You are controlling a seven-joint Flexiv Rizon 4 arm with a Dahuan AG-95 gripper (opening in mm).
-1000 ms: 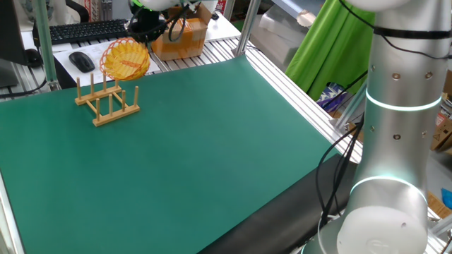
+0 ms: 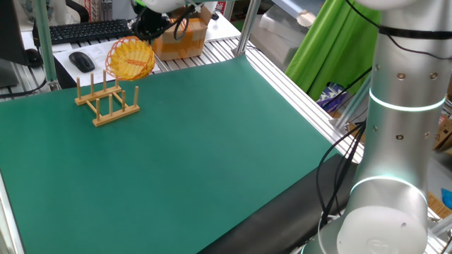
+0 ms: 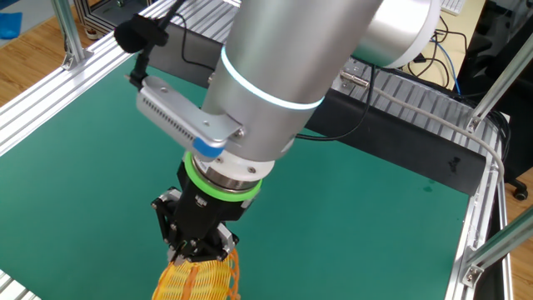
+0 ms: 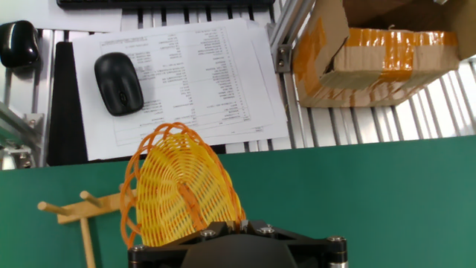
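Note:
A yellow woven basket with an orange looped rim [image 2: 131,58] hangs in the air near the table's back edge. My gripper [image 3: 198,253] is shut on one side of it, and the fingertips are mostly hidden. In the wrist view the basket [image 4: 182,190] is tilted, its hollow partly facing the camera. A wooden rack with upright pegs [image 2: 107,106] stands on the green table just below and in front of the basket. Only part of the rack [image 4: 72,212] shows in the wrist view, the rest being behind the basket or cut off by the picture's bottom edge.
Behind the table edge lie a black mouse [image 4: 119,83], printed papers [image 4: 201,74] and a keyboard [image 2: 81,32]. An open cardboard box [image 4: 387,63] sits at the back right. Most of the green table is bare.
Over the last second the basket and gripper have shifted slightly to the right in exterior view 1, and the basket's tilt has changed a little. The rack has stayed put.

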